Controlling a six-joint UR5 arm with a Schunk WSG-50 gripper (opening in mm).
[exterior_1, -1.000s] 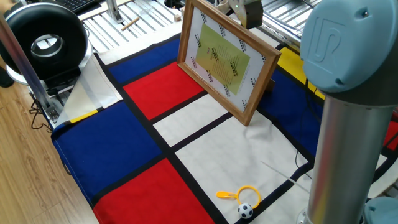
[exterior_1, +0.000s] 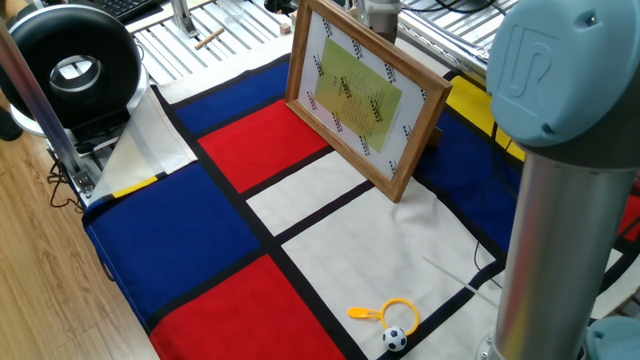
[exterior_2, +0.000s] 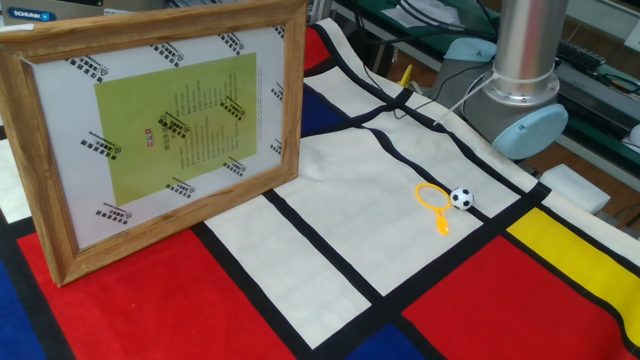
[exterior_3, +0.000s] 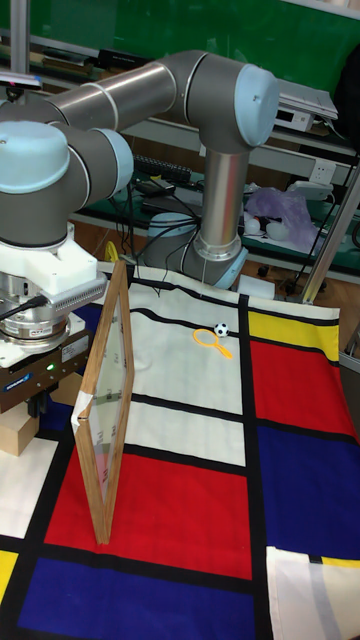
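A wooden picture frame (exterior_1: 397, 180) with a yellow-green sheet (exterior_2: 180, 125) inside stands upright on the patterned cloth. My gripper (exterior_3: 34, 379) is behind it, on the left in exterior view 3, its dark body close to the frame's back. Pale wood-coloured blocks (exterior_3: 15, 431) show just below the gripper's body; whether they are held cannot be made out. The fingertips are hidden or cut off by the image edge. A yellow ring with a handle (exterior_1: 365, 313) lies flat on a white patch, touching or close beside a small soccer ball (exterior_1: 395, 338).
The cloth (exterior_3: 160, 497) in front of the frame is mostly bare. My arm's column (exterior_1: 560, 240) rises near the ball's side of the table, with loose cables around its base. A black round object (exterior_1: 110, 50) stands beyond the cloth's far left corner.
Behind the frame, the visible part of my arm's end has shifted a little left and turned in exterior view 1. The frame, ring and ball have stayed put.
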